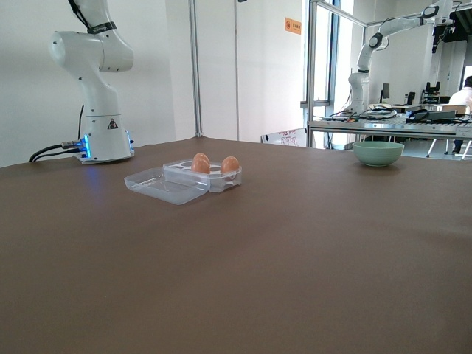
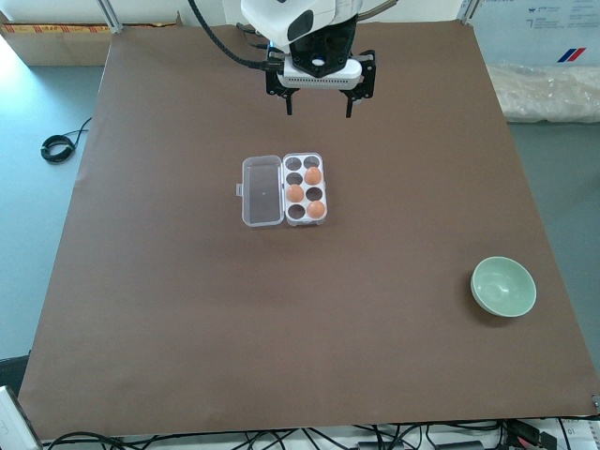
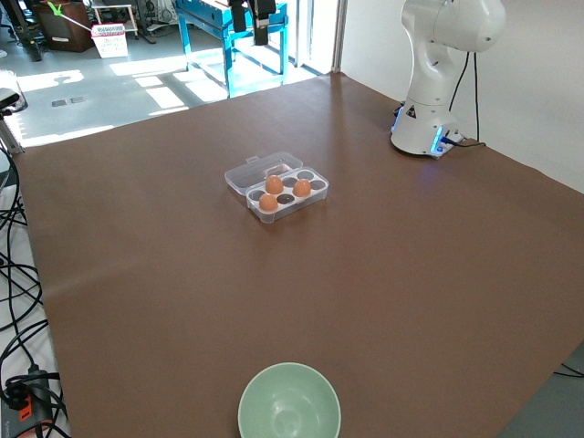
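An open clear plastic egg box [image 2: 264,192] lies in the middle of the brown table, its lid folded out beside the tray; three brown eggs [image 2: 313,175] sit among empty wells. A pale green bowl [image 2: 503,287] stands apart, toward the right in the left camera view and at the bottom in the right camera view. My gripper [image 2: 320,109] hangs at the top of the left camera view, beyond the egg box, with its two black fingers apart and nothing visible between them.
The brown table [image 2: 234,337] is otherwise clear. My white arm base [image 3: 424,128] stands at the table's far side by a white wall. Cables [image 3: 23,319] run along one edge outside the tabletop.
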